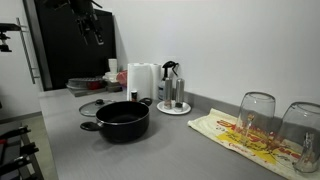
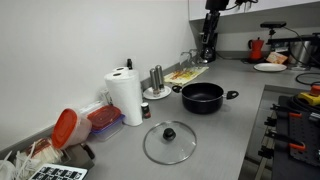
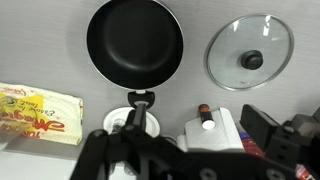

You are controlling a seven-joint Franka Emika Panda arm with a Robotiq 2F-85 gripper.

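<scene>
A black two-handled pot stands uncovered on the grey counter, and its inside looks empty in the wrist view. Its likely glass lid, with a black knob, lies flat on the counter beside it, apart from the pot. High over the counter hangs my gripper, clear of both. In the wrist view the dark fingers are spread wide along the bottom; the gripper is open and nothing is held.
Behind the pot are a paper towel roll and a white plate with shakers. Two upturned glasses stand on a yellow-printed cloth at the right. The counter in front of the pot is clear.
</scene>
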